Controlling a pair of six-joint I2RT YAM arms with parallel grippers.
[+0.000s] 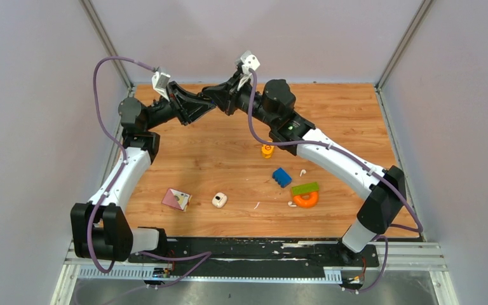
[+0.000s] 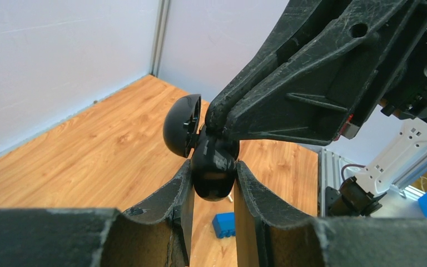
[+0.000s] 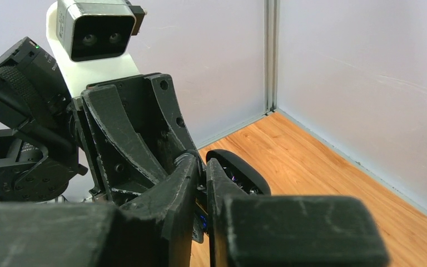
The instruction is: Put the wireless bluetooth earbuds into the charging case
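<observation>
A glossy black charging case (image 2: 213,172) is pinched by my left gripper, held in the air near the back left of the workspace; its open lid (image 2: 178,123) shows to the left. My right gripper meets it from above, its fingertips at the case's inside. In the right wrist view the case's lid (image 3: 239,172) shows behind the right fingers, which stand close together; whether they hold an earbud is hidden. The top view shows both grippers (image 1: 206,101) meeting tip to tip.
On the wooden table (image 1: 222,159) below lie a white case (image 1: 219,199), pink card (image 1: 176,198), blue brick (image 1: 281,177), green block (image 1: 305,189), orange ring (image 1: 306,201), yellow object (image 1: 267,151) and small white pieces. The back wall is close behind the arms.
</observation>
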